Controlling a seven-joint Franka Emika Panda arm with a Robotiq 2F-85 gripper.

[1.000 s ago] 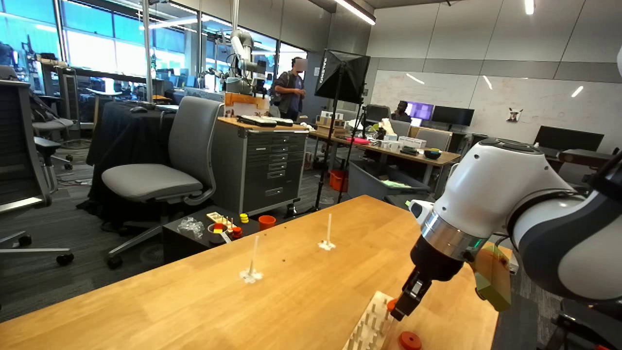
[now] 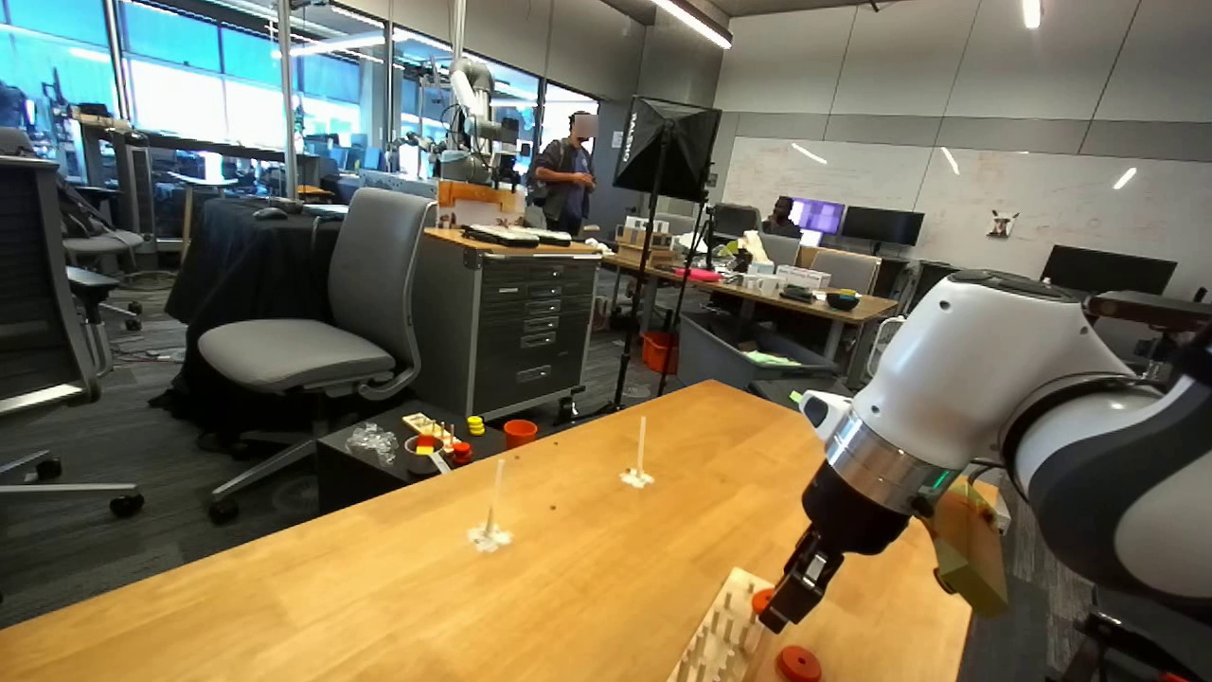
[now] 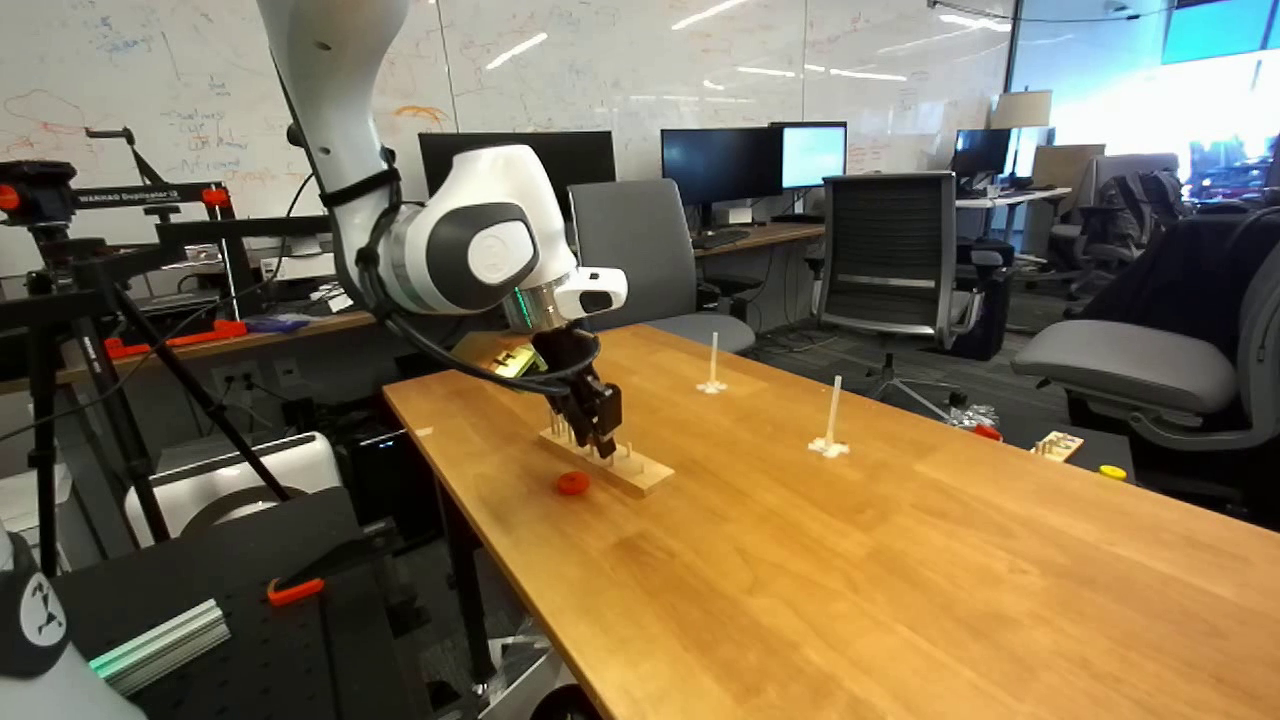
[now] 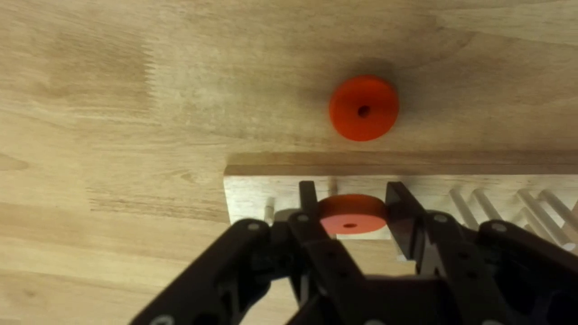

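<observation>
In the wrist view my gripper is shut on a red disc (image 4: 353, 206) with a small central hole, one finger on either side. The disc is over the wooden peg board (image 4: 246, 187), near its end; whether it touches a peg is hidden. In exterior view 1 the held red disc (image 2: 762, 599) shows just beside the fingertips. Flat on the table beside the board lies a second red disc (image 4: 374, 116), apart from it; exterior view 2 shows this loose disc (image 3: 572, 484) too.
Several thin pegs (image 4: 485, 205) rise from the board. Two tall white pegs on small bases, one nearer (image 2: 494, 506) and one farther (image 2: 639, 449), stand apart on the wooden table (image 2: 375, 580). Between them and the board the tabletop is clear.
In exterior view 1 the arm has shifted slightly right and down, and the held disc sits a little lower in the picture. The loose disc and the board look unmoved.
</observation>
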